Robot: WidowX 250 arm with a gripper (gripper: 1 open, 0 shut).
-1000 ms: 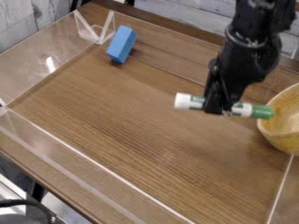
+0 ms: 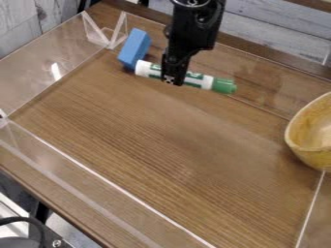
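Note:
My black gripper [image 2: 173, 76] hangs at the top centre of the camera view, shut on a white and green tube [image 2: 212, 83] near its middle. The tube lies horizontal, white toward the left and green at the right end. A blue block [image 2: 134, 48] stands just behind the tube's left end.
A yellow bowl [image 2: 312, 133] sits at the right edge. Clear plastic walls line the left side. The middle and front of the wooden table [image 2: 155, 170] are clear. A black cable is at the bottom left corner.
My gripper and the tube have moved left and back, away from the yellow bowl toward the blue block.

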